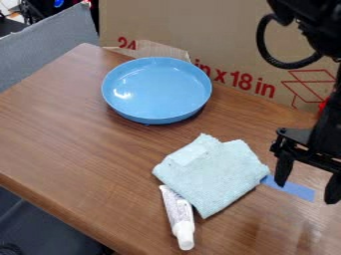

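At the right edge my black gripper hangs over the table, its two fingers apart with nothing visible between them. It is to the right of a pale blue folded cloth, above a blue strip that sticks out from beside the cloth. A white tube with a cap lies along the cloth's lower left. A blue plate sits toward the back of the wooden table.
A large cardboard box with red print stands behind the table, and a red object shows behind my arm. The left part of the table is clear. A grey surface lies beyond the left edge.
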